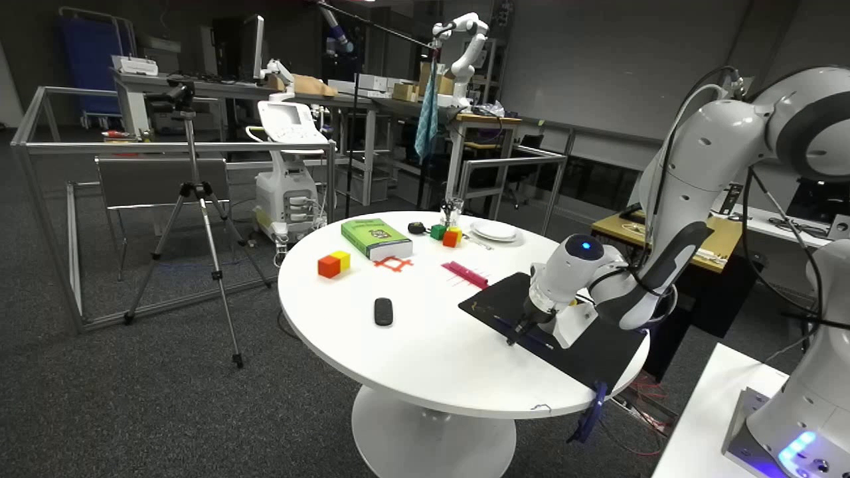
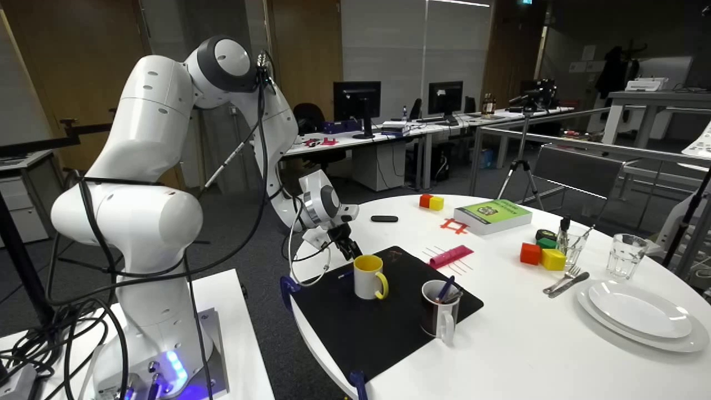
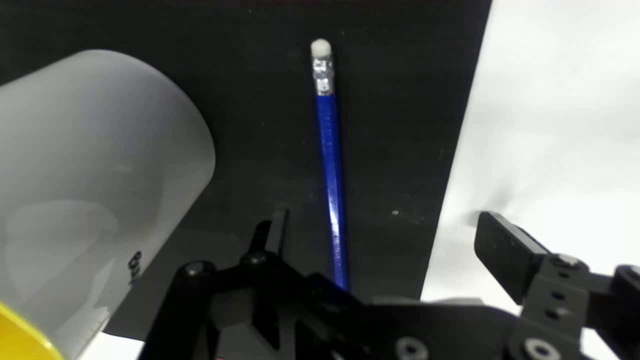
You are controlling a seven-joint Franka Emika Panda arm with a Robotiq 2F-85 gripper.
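Note:
A blue pencil [image 3: 333,162] with a white eraser end lies on the black mat [image 3: 396,120], near the mat's edge. My gripper is open above the mat, its fingers wide apart with nothing held. One finger [image 3: 273,237] is over the mat, left of the pencil; the other is over the white table, right of it. The pencil's lower end is hidden behind the gripper body. Left of the pencil, a white mug [image 3: 102,150] with a yellow inside is close by; in exterior view 2 this mug [image 2: 365,285] stands upright beside the gripper.
A second mug [image 2: 436,326] holding pens stands on the mat. Farther off are a pink strip [image 1: 466,275], a green book [image 1: 374,239], coloured blocks [image 1: 328,267], plates [image 1: 494,231] and a black case [image 1: 383,311]. The table's near-left part is clear.

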